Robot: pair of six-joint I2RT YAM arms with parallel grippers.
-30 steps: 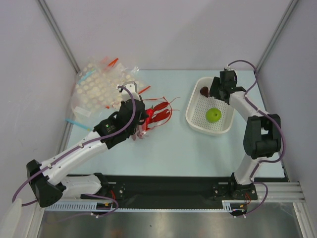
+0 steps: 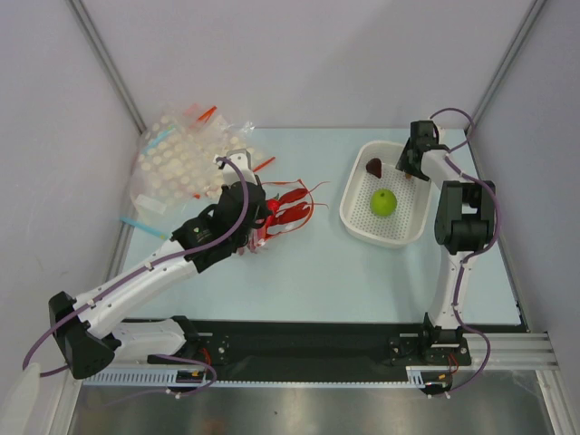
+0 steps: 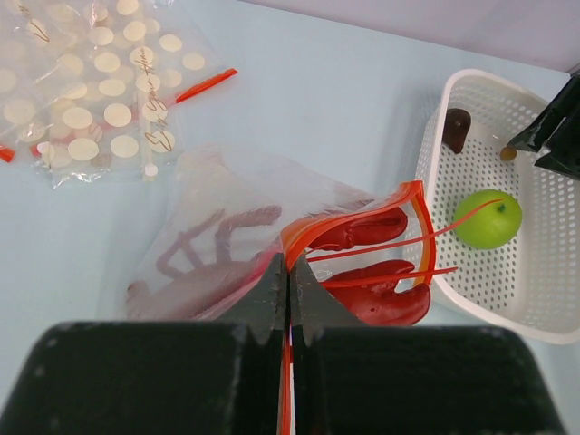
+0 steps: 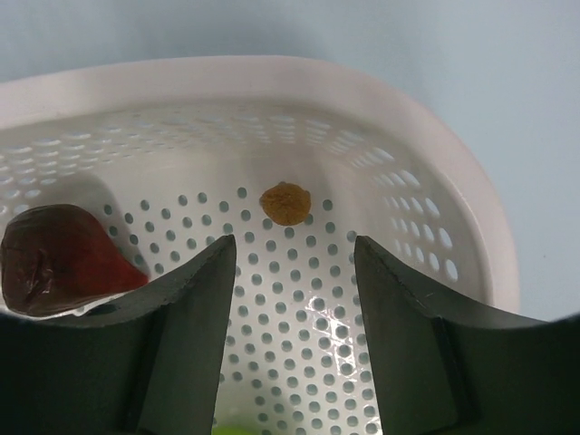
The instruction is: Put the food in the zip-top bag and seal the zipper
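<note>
A clear bag with red food inside [image 3: 372, 290] lies mid-table, its orange zipper edge raised; my left gripper is shut on that edge. In the white basket [image 2: 353, 222] are a green apple [image 2: 383, 203], a dark red piece [image 4: 63, 258] and a small brown round piece [image 4: 285, 204]. My right gripper is over the basket, fingers apart, with the brown piece just beyond its fingertips and nothing between them.
More clear bags with dotted print and coloured zippers [image 2: 181, 163] lie at the back left. The front middle of the table is clear.
My right arm has shifted and turned over the right part of the basket. The left arm stays still. The apple appears slightly shifted left since about a second ago.
</note>
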